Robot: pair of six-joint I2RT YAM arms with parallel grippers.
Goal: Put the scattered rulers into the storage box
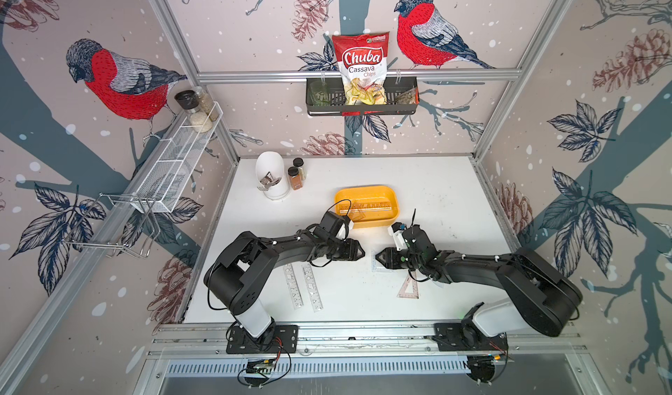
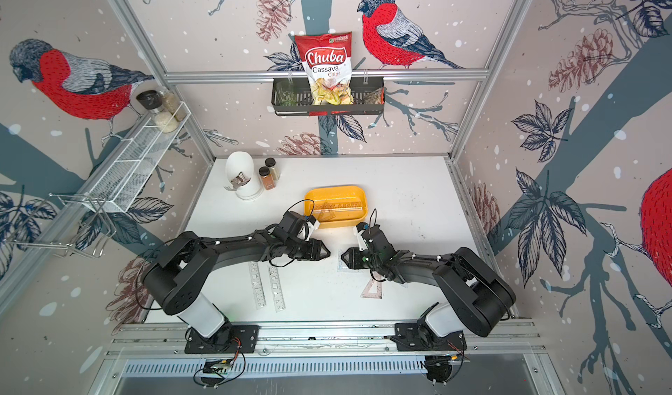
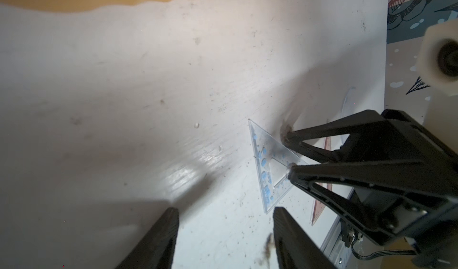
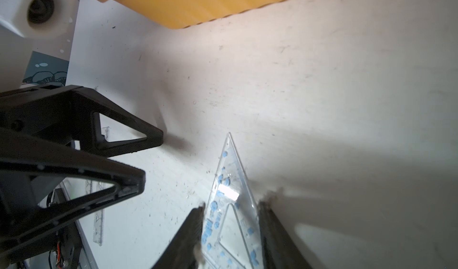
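The orange storage box (image 1: pixel 380 222) stands behind both grippers, with ruler-like clear pieces in it. A clear triangle ruler with blue marks (image 4: pixel 229 178) lies between the fingers of my right gripper, which is open around it at table level; whether the fingers touch its edges I cannot tell. My left gripper is open over bare table, nothing between its fingers. Two clear straight rulers (image 1: pixel 292 286) lie side by side at the front left. Near the front, partly under the right arm, lies a pink triangle ruler (image 1: pixel 408 288).
A white holder with metal utensils (image 1: pixel 274 187) and two spice jars (image 1: pixel 295 178) stand at the back left. The two grippers are close together in front of the box. The table's right side (image 1: pixel 455 206) is clear.
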